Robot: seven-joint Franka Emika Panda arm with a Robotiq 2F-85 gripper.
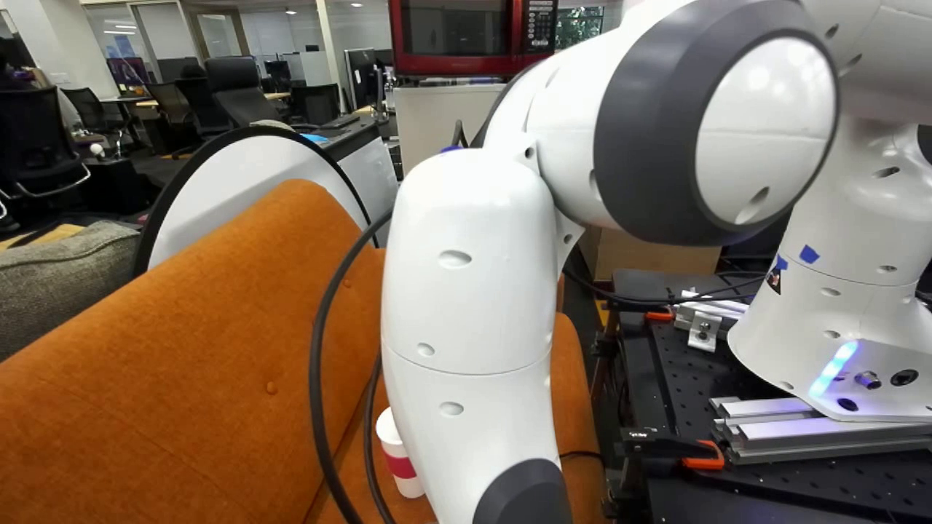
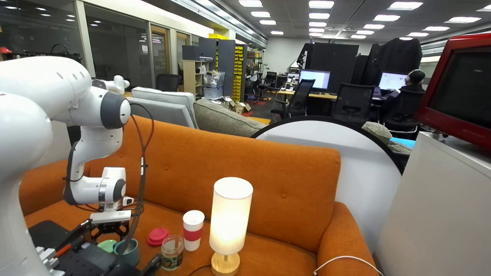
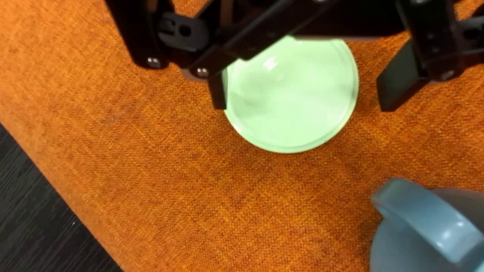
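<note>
A pale green round lid or shallow dish (image 3: pixel 295 104) lies on the orange couch seat in the wrist view, its upper part hidden behind the gripper body. My gripper is open above it, the left finger overlapping its left rim and the right finger standing clear of its right side. Whether the fingers touch it I cannot tell. At the lower right of that view is a blue-grey mug (image 3: pixel 408 240), handle toward the dish. In exterior view 2 the gripper (image 2: pixel 109 234) is low over the seat, with the green dish (image 2: pixel 108 246) just below.
Beyond the mug (image 2: pixel 131 253) stand a glass jar (image 2: pixel 172 253), a red lid (image 2: pixel 158 236), a white cup with a red band (image 2: pixel 193 230) and a lit lamp (image 2: pixel 231 216). A dark table edge (image 3: pixel 36 213) borders the seat. Cables hang beside the arm.
</note>
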